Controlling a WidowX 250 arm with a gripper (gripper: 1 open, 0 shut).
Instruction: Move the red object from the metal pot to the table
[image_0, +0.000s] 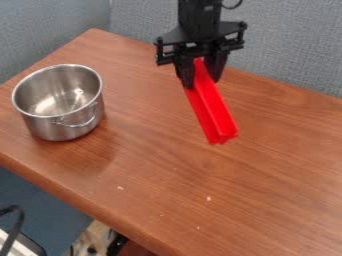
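Note:
Long and bright red, the red object hangs tilted from my black gripper, which is shut on its upper end. Its lower end points down and a little right, over the back middle of the wooden table. Whether that lower end touches the table or is just above it, I cannot tell. The fingertips are partly hidden against the dark gripper body. At the left of the table stands the shiny metal pot, upright, its visible inside empty.
Bare tabletop stretches in front of and to the right of the red object. A grey wall rises behind the table's back edge. Cables and small parts lie beyond the front left edge, at the bottom left.

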